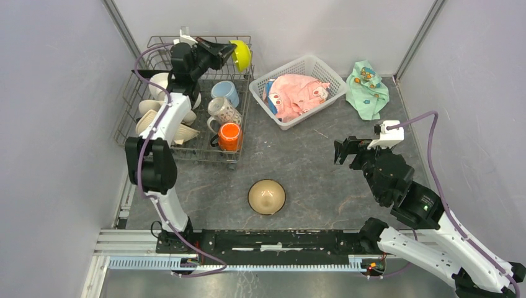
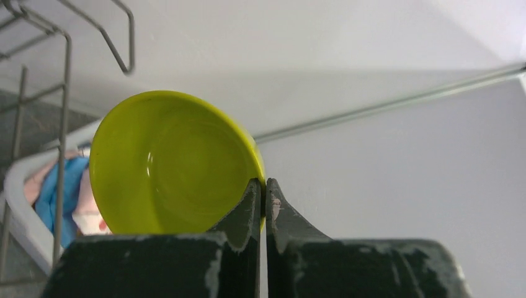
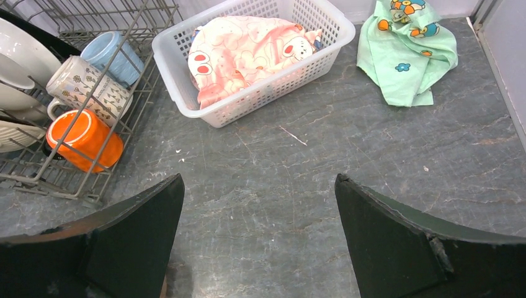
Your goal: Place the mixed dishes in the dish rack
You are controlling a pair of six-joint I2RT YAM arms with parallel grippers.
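Note:
My left gripper is shut on a yellow-green bowl by its rim, holding it up at the back right of the wire dish rack. The rack holds white plates, a blue cup, a patterned mug and an orange mug. A beige bowl lies on the counter in front. My right gripper stands open over the bare counter at the right, nothing between its fingers.
A white basket with pink cloth stands right of the rack, with a green cloth beside it. The middle of the counter is clear. Walls bound the back and sides.

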